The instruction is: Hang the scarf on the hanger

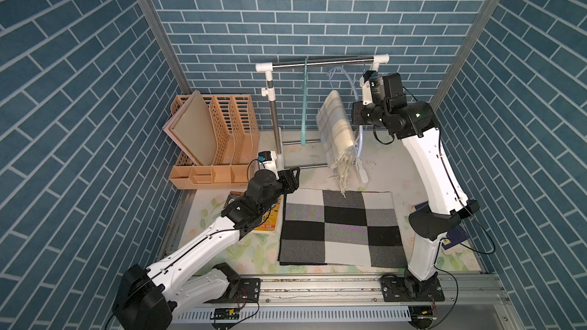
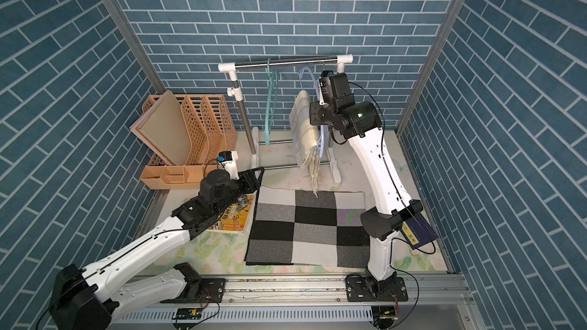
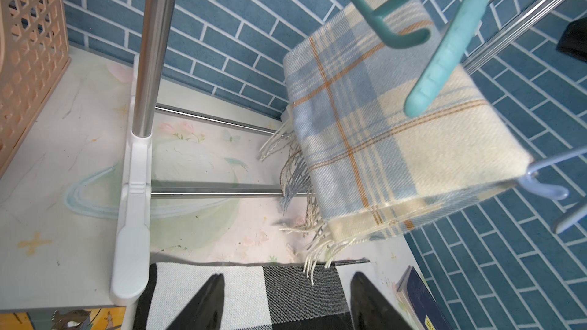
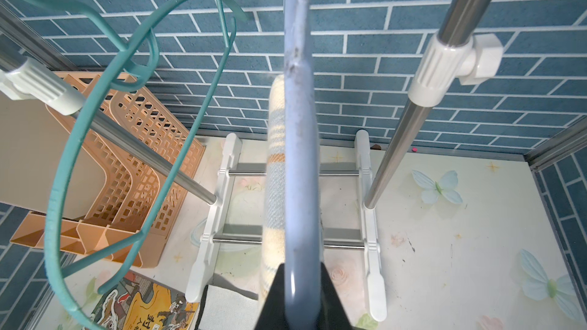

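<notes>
The cream and light blue plaid scarf (image 3: 379, 110) is draped over a pale blue hanger (image 4: 301, 165), fringes hanging below. Shut on that hanger, my right gripper holds it up beside the rack's right end, just under the top rail. Whether the hanger's hook touches the rail cannot be told. A teal hanger (image 1: 304, 104) hangs on the rail left of the scarf. My left gripper is open and empty, low in front of the rack's left post and apart from the scarf.
The metal rack's top rail (image 1: 330, 61) runs across the back. An orange organizer (image 1: 235, 140) with boards stands to the left. A checkered cloth (image 1: 342, 226) lies in front, a yellow book (image 2: 237, 217) at its left. A dark blue book (image 2: 420, 232) lies right.
</notes>
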